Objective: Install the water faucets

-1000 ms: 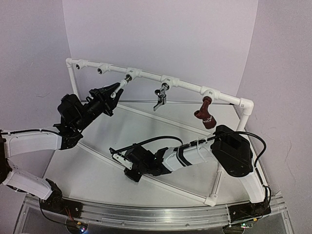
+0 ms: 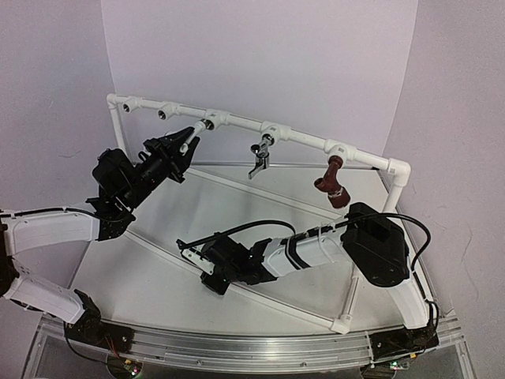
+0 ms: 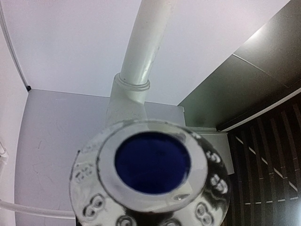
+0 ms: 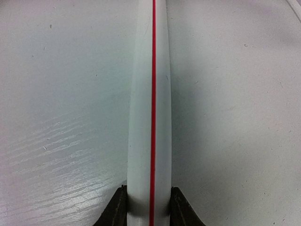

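Observation:
At the third tee from the left on the upper white pipe, a pale faucet (image 2: pixel 200 127) is lined up with the opening; how far it is seated does not show. My left gripper (image 2: pixel 192 143) is shut on it. In the left wrist view, the faucet's chrome knob with a blue disc (image 3: pixel 153 162) hides the fingers. A chrome faucet (image 2: pixel 260 156) hangs at the fourth tee, and a dark red faucet (image 2: pixel 332 184) at the fifth. My right gripper is shut around the frame's lower white pipe (image 4: pixel 141 117), which bears a red stripe.
Two tees at the left, one at the end (image 2: pixel 130 104) and the second (image 2: pixel 166 111), show open mouths. The right arm (image 2: pixel 316 249) stretches low across the frame. Bare white board (image 2: pixel 189 205) lies inside the frame. A metal rail (image 2: pixel 237 347) runs along the front.
The left gripper's fingers and the pale faucet have shifted and turned slightly at the third tee. The right arm and the frame have stayed still.

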